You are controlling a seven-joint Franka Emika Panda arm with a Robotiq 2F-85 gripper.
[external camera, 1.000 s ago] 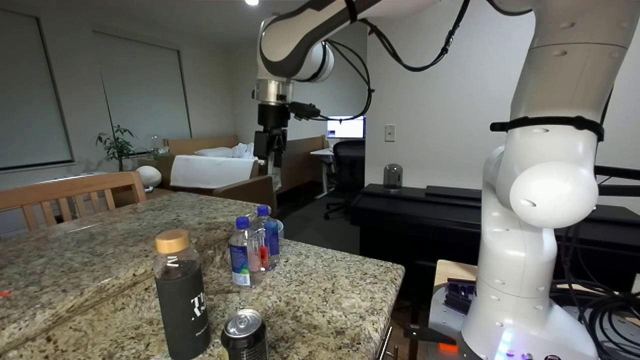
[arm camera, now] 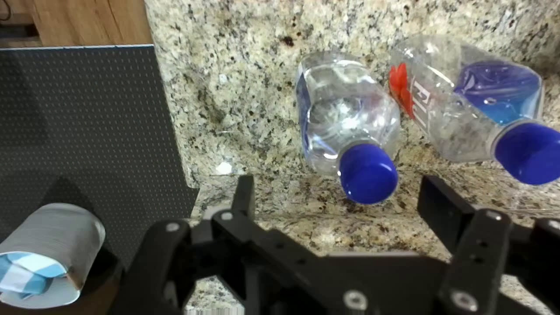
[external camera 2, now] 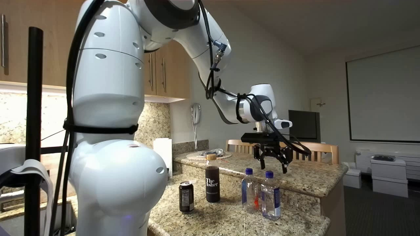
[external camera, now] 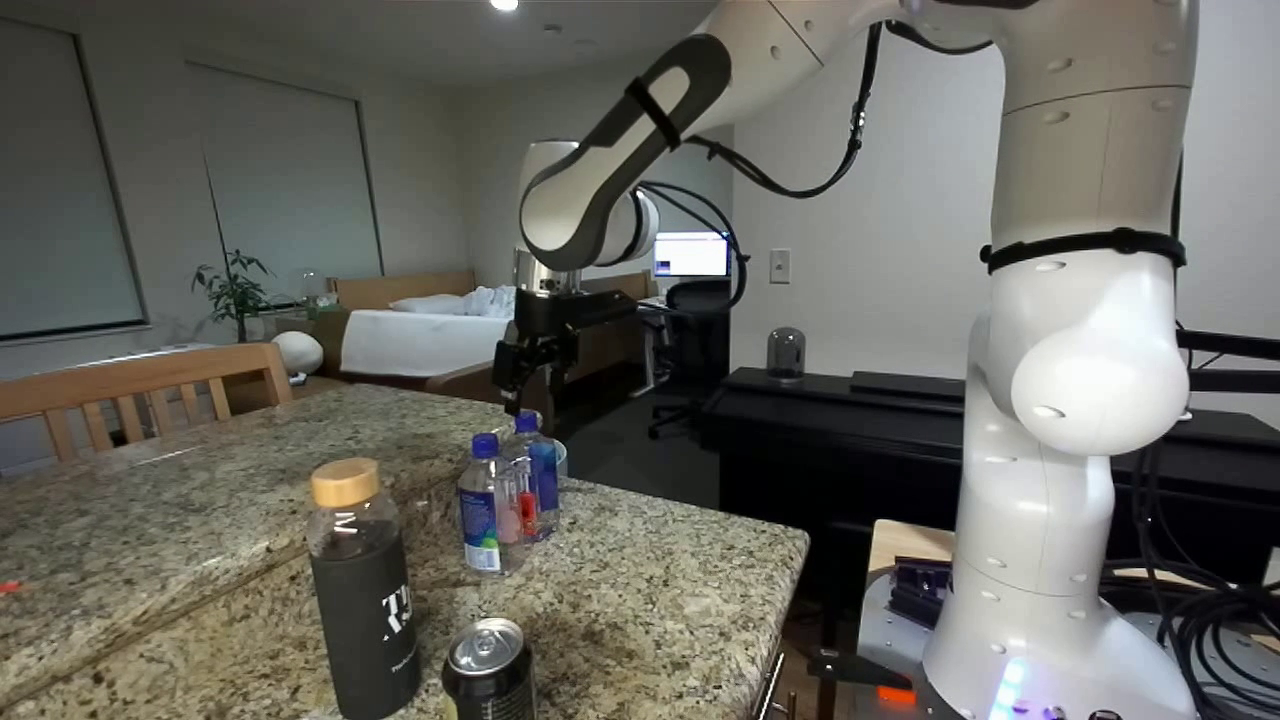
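Observation:
My gripper point(external camera 2: 273, 167) hangs just above two clear plastic bottles with blue caps, its fingers spread apart and nothing between them. In the wrist view the blue cap point(arm camera: 368, 173) of the bottle nearer the counter's end shows in the gap between the fingers. That bottle point(external camera 2: 270, 201) stands upright on the lower granite counter, below the fingertips. Close beside it, the second bottle point(external camera 2: 249, 192), with a red mark, also stands upright; it shows at the right of the wrist view. In exterior view 1 the gripper point(external camera: 531, 390) is above the farther bottle.
A dark bottle with a wooden cap point(external camera 2: 212, 185) and a black can point(external camera 2: 186, 196) stand apart on the same counter point(external camera 2: 224, 222). Along the bottles runs the edge of a raised granite ledge point(external camera 2: 307, 181). Past the counter's end, a grey container point(arm camera: 50, 252) shows low in the wrist view.
The arm has come down, bringing my gripper from well above the bottles to just over their caps. The gripper also looks turned. Bottles and can have stayed in place.

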